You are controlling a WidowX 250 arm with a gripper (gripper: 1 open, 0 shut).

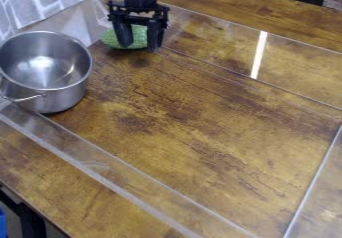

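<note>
My black gripper [138, 27] reaches down from the top of the view, over a green object [123, 40] near the back left of the wooden table. The object is partly hidden behind the gripper, and whether the fingers are open or closed on it is not clear. A large steel pot [44, 70] with a side handle sits at the left, in front of and left of the gripper.
The wooden table [201, 132] is bare across the middle, front and right. Clear transparent edges or panels run along its sides and back, and a dark strip lies at the top right.
</note>
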